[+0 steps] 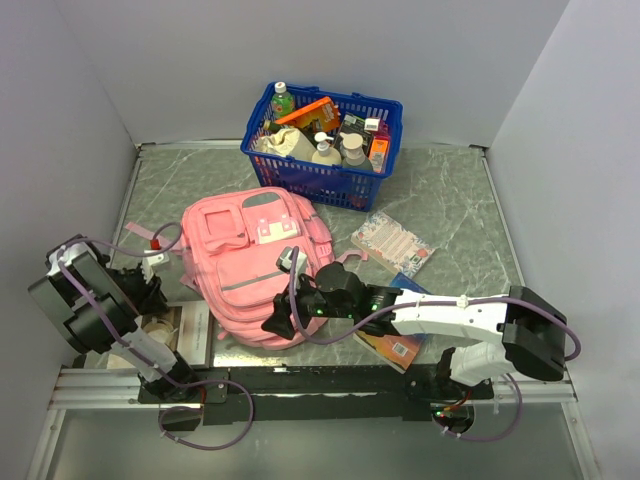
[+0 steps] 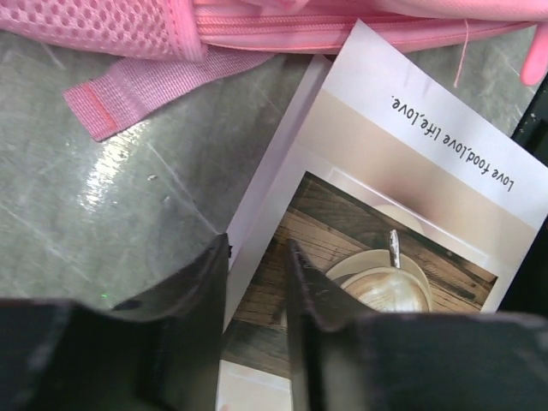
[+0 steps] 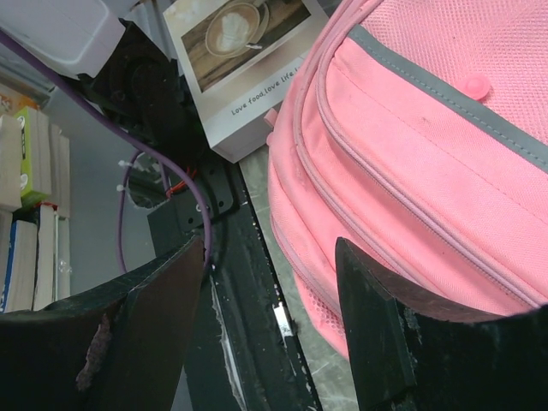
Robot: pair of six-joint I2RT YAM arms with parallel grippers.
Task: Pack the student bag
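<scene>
The pink backpack (image 1: 250,260) lies flat mid-table, its edge also along the top of the left wrist view (image 2: 360,17). Left of it lies a book with a coffee-cup cover, "Love food, love life, love", also seen in the right wrist view (image 3: 231,60). My left gripper is over that book's spine, its fingers part open, with nothing visible held. My right gripper stands open above the backpack's lower edge, nothing between its fingers.
A blue basket (image 1: 330,185) full of bottles and boxes stands at the back. A patterned book (image 1: 393,242) and an orange-and-blue book (image 1: 393,350) lie right of the backpack. Bare table shows at the back left and right.
</scene>
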